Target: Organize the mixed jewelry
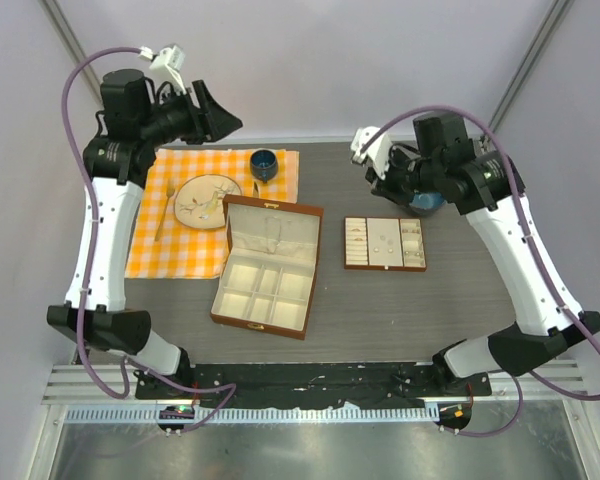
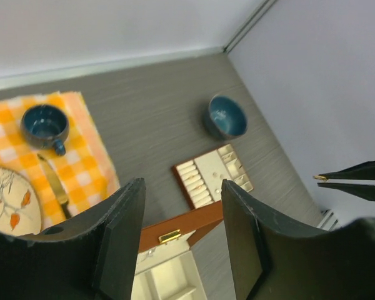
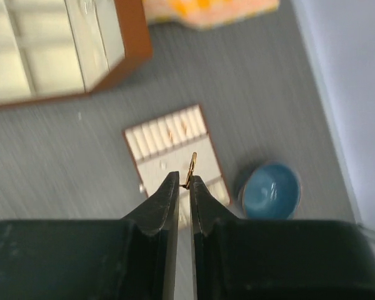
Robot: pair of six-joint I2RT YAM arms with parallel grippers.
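My right gripper is shut on a small gold piece of jewelry [image 3: 192,164], held above the small jewelry tray [image 1: 385,243], which has ring rolls, a flat pad and compartments with a few small pieces. My left gripper hangs open and empty above the yellow checked cloth's back edge. The open wooden jewelry box [image 1: 265,286] lies front-centre, its sectioned compartments looking empty from the top.
A plate [image 1: 202,205] and dark mug [image 1: 263,165] rest on the checked cloth [image 1: 160,260]. A blue bowl [image 3: 269,194] stands behind the tray. Grey table is clear at front right.
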